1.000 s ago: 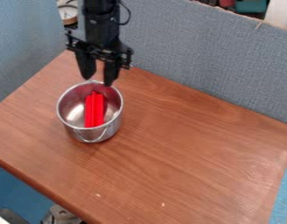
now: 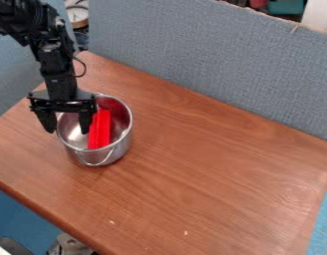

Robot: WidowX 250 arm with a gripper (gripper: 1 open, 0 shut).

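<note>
A shiny metal pot [image 2: 115, 149] with a wire handle stands on the wooden table at the left. Inside it is a bright red object [image 2: 103, 129], long and upright-looking. My black gripper [image 2: 67, 122] is over the left side of the pot, its fingers open and reaching down to about rim level or just within, to the left of the red object. The arm comes in from the top left and partly covers the pot's back rim.
The wooden table [image 2: 219, 169] is bare to the right of the pot. A grey padded wall [image 2: 206, 60] runs along the back. A light blue strip lies at the right edge.
My arm has come down from above and behind the pot and shifted left, to the pot's left side. The pot and red object have shifted slightly to the left.
</note>
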